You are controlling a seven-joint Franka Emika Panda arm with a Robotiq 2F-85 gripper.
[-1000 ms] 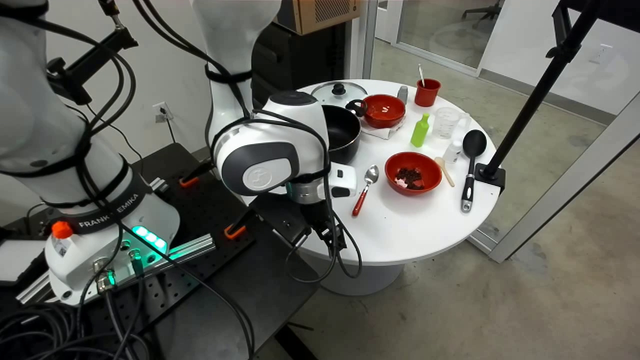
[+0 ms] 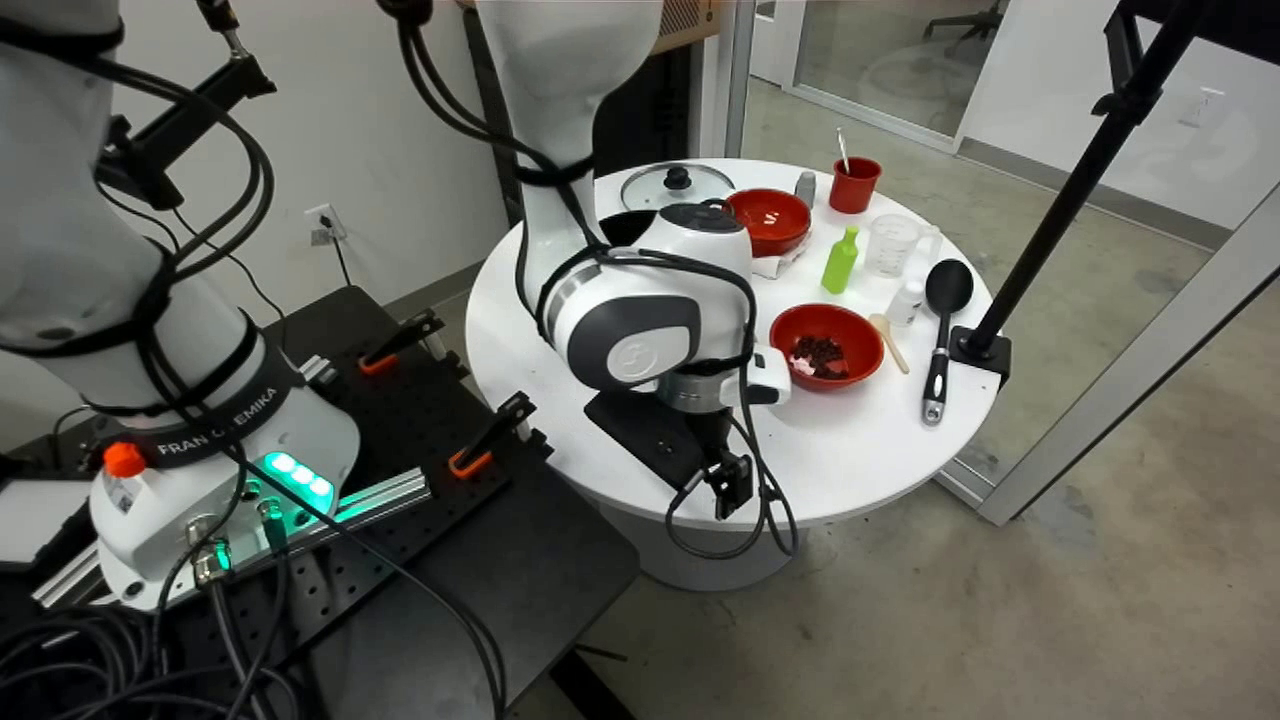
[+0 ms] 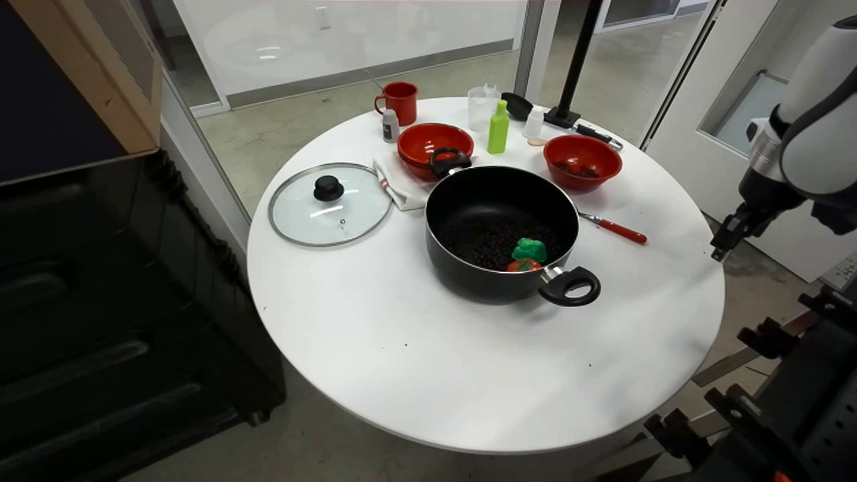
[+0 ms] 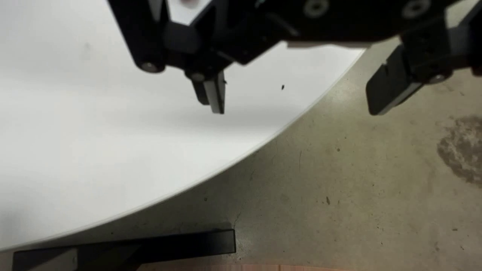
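Note:
My gripper stands open over the table's edge, its two fingers wide apart and nothing between them. In the second exterior view the gripper [image 3: 717, 250] hangs at the right rim, clear of the dishes. A black pot [image 3: 482, 277] sits mid-table with dark beans, a green piece [image 3: 530, 250] and a tomato-like piece [image 3: 523, 265] inside. Right of it lies a spoon with a red handle [image 3: 622, 232]. Behind the spoon is a red bowl [image 3: 584, 161] with dark bits in it; the first exterior view also shows pink pieces there.
A glass lid [image 3: 309, 217] lies left of the pot. Behind are another red bowl [image 3: 434, 143], a cloth [image 3: 402, 183], a green bottle [image 3: 498, 131] and a red mug [image 3: 400, 102]. A black pole [image 2: 1086, 180] rises at the table's edge. The front of the white table [image 3: 450, 369] is clear.
The arm and gripper have moved right in the first exterior view, along the near table edge. The arm now hides the red-handled spoon and most of the pot there.

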